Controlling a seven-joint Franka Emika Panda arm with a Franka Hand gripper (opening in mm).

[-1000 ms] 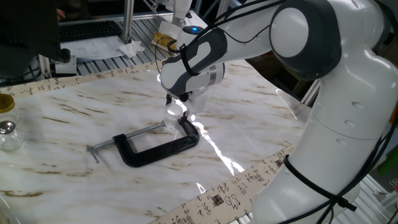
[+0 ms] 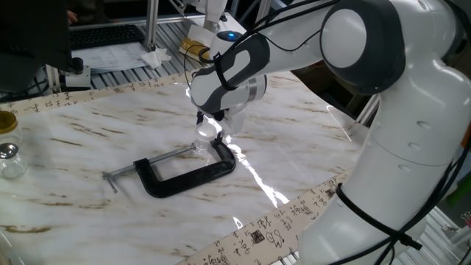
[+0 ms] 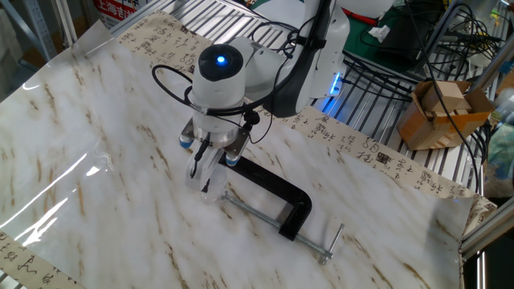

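A black C-clamp [image 2: 193,179] with a silver screw rod lies flat on the marbled sheet. At its mouth, near the screw's end, is a clear, round-looking object [image 2: 206,134], its outline hard to make out through glare. My gripper [image 3: 203,167] points down right at this clear object, beside the clamp's frame [image 3: 269,180]. Dark fingertips show around the clear shape, but the transparent material blurs into them. Whether the fingers press on the object or stand apart from it cannot be told. The clamp's T-handle [image 3: 331,245] points away from the gripper.
Clear jars, one with a yellow lid [image 2: 7,121], stand at the left edge in exterior view 1. An open cardboard box [image 3: 446,116] sits on the slatted rack beyond the sheet. Much of the marbled sheet [image 3: 88,160] is bare.
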